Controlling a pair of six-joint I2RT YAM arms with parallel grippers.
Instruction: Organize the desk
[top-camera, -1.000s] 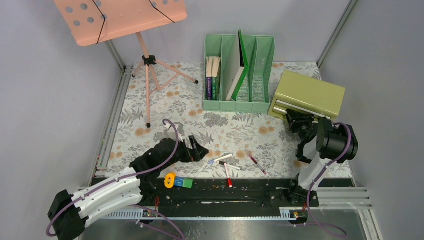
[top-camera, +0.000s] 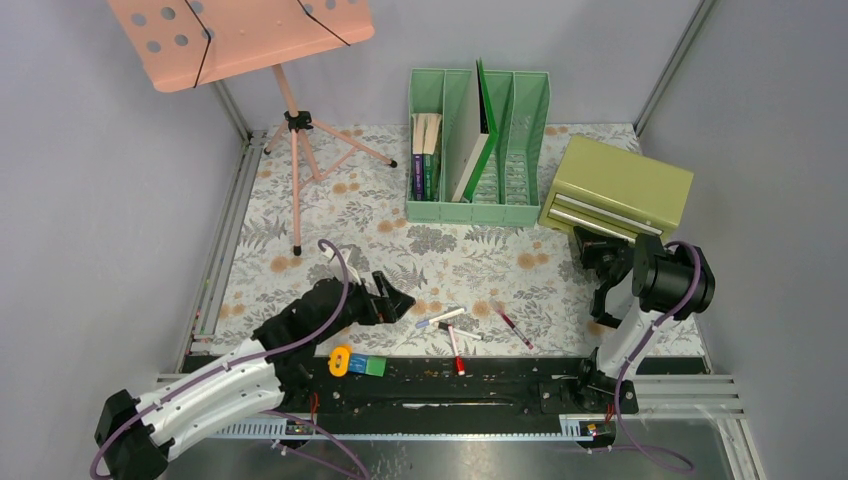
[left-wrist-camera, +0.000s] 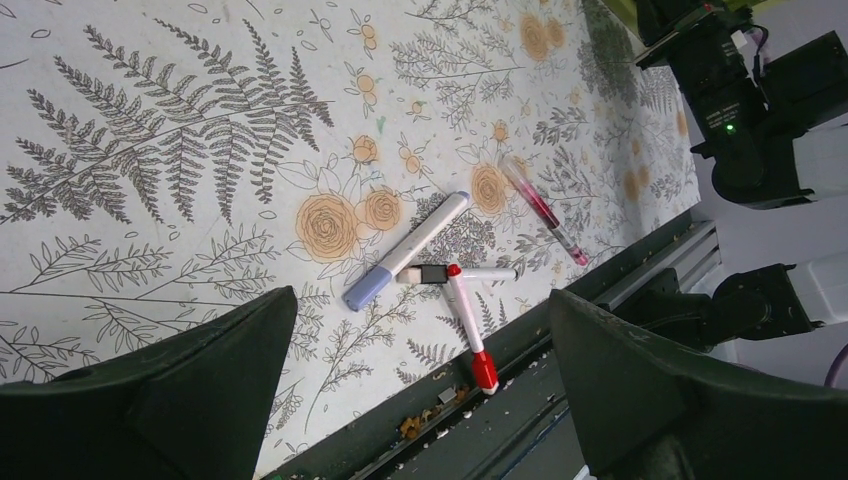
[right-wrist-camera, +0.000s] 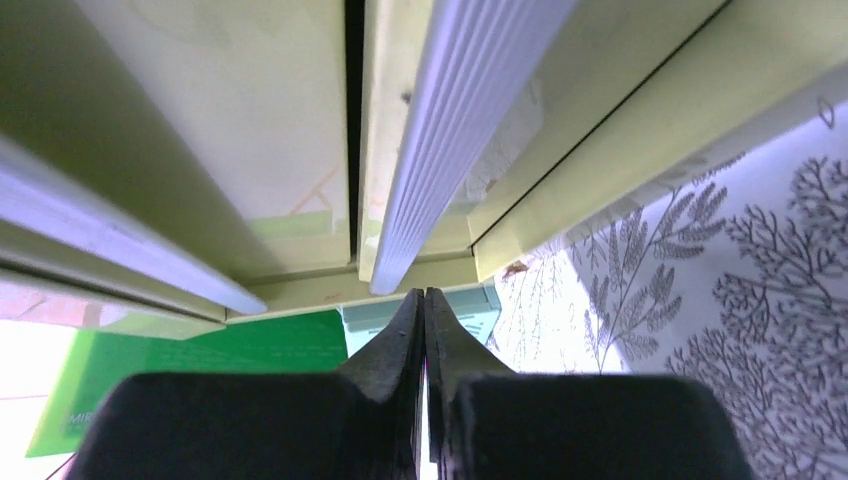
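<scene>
My left gripper (top-camera: 393, 300) stands open over the front left of the desk, nothing between its fingers. Pens and markers lie to its right: a blue-capped pen (left-wrist-camera: 407, 250), a red-capped marker (left-wrist-camera: 469, 325), a white marker (top-camera: 462, 332) and a red pen (top-camera: 512, 326). My right gripper is shut, nothing visible between its fingers, close at the front of the olive drawer box (top-camera: 615, 185), whose pale handle strips (right-wrist-camera: 460, 105) fill much of the right wrist view.
A green organiser (top-camera: 510, 213) with books and a green folder stands at the back centre. A pink music stand (top-camera: 296, 190) is at the back left. A yellow item (top-camera: 339, 360) lies at the front edge. The middle of the desk is clear.
The right arm has shifted very slightly, and the drawer box has moved a little to the right with it. The left arm has moved slightly to the left.
</scene>
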